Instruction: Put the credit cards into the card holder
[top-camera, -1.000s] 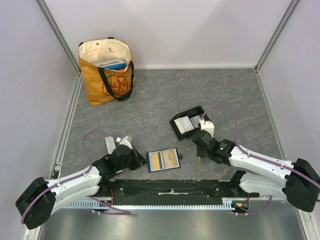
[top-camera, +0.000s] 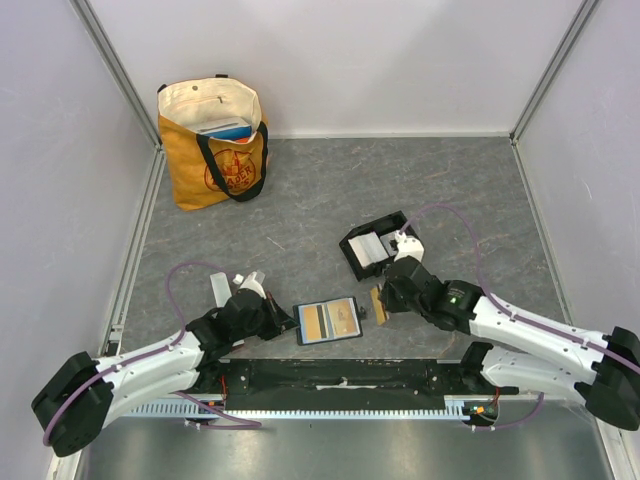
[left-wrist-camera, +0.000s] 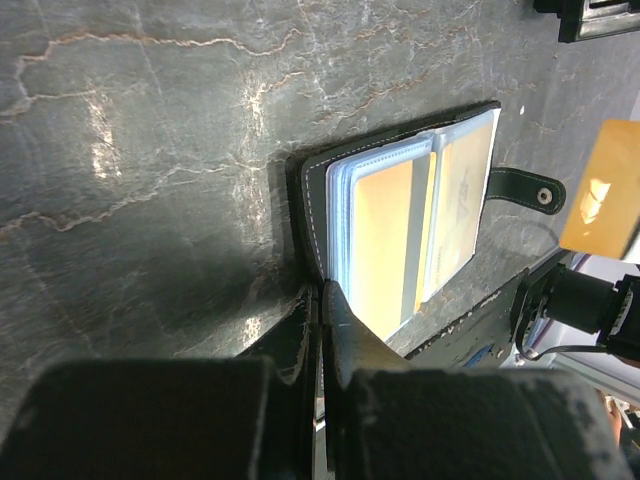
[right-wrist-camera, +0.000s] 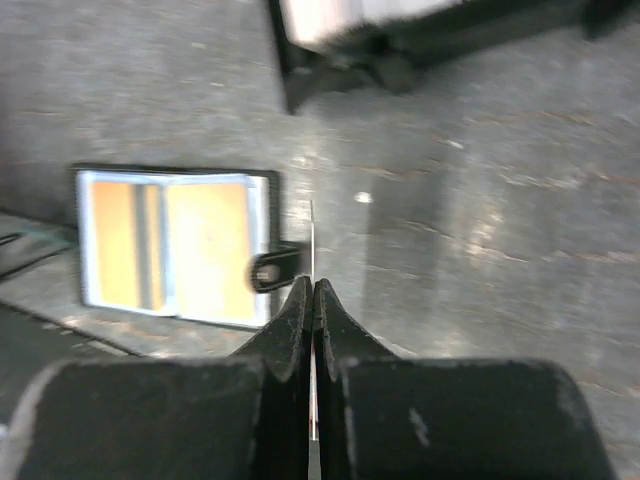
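Observation:
The black card holder (top-camera: 328, 321) lies open on the grey table, gold cards showing through its clear sleeves. At its left edge, my left gripper is shut with its tips touching the cover; whether the edge is pinched cannot be seen. My right gripper is shut on a gold card (left-wrist-camera: 601, 190), held upright just to the right of the holder and its snap strap (left-wrist-camera: 527, 190). In the right wrist view the card appears edge-on as a thin line, its lower part hidden by the fingers.
A black box (top-camera: 352, 257) with white cards inside stands behind the holder's right side. A yellow bag (top-camera: 190, 165) is at the back left. Beside the left arm lies a white object (top-camera: 220, 288). Open table spreads at the back and right.
My right gripper has moved left with the gold card, nearer the holder. The left arm has stayed put.

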